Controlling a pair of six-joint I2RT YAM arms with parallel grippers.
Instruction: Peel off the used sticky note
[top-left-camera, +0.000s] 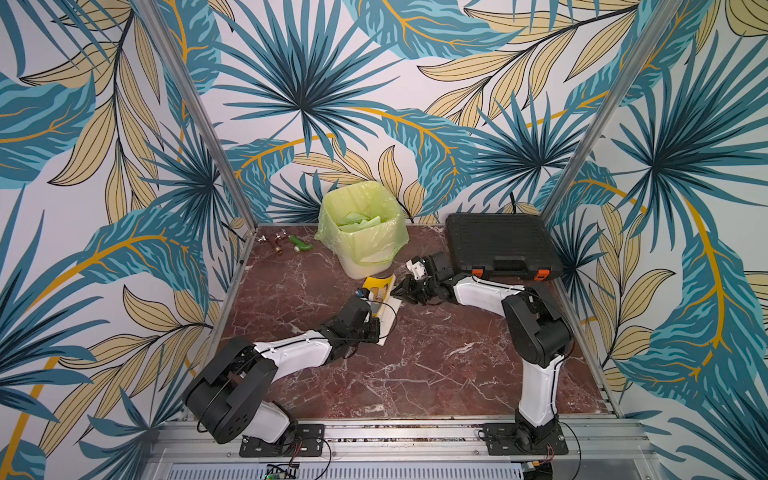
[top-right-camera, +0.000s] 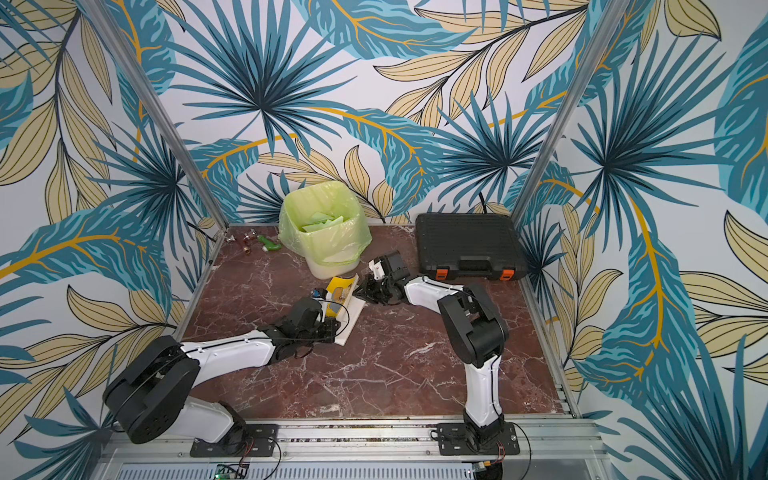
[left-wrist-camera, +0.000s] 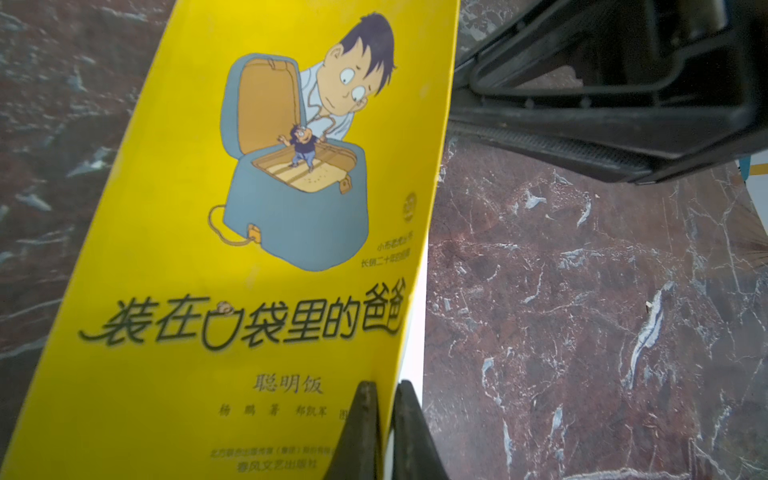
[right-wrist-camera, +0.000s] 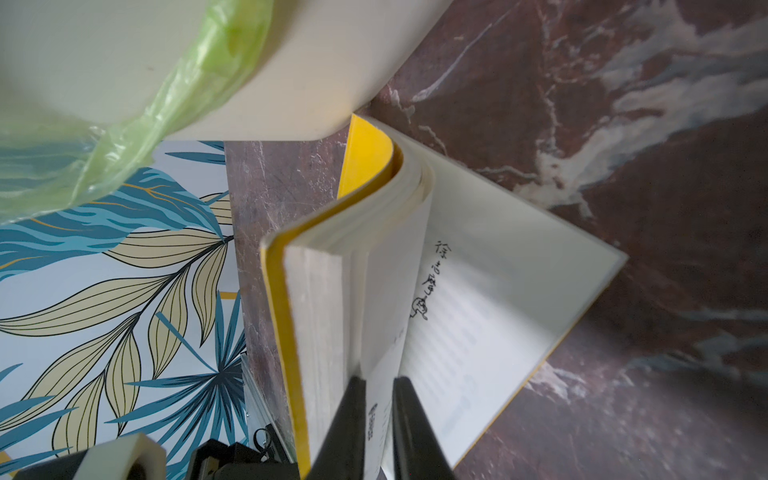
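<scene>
A yellow picture book lies open on the table below the bin; in the right wrist view its first page (right-wrist-camera: 496, 312) with handwriting lies flat and its page block (right-wrist-camera: 312, 320) stands raised. No sticky note is clearly visible. My left gripper is shut at the lower edge of the yellow cover, apparently on it or against it. My right gripper is at the raised pages, its fingertips a little apart; whether pages sit between them is unclear.
A bin (top-left-camera: 364, 256) with a green liner stands behind the book. A black case (top-left-camera: 500, 240) lies at back right, small objects (top-left-camera: 296, 242) at back left. The front of the table is clear.
</scene>
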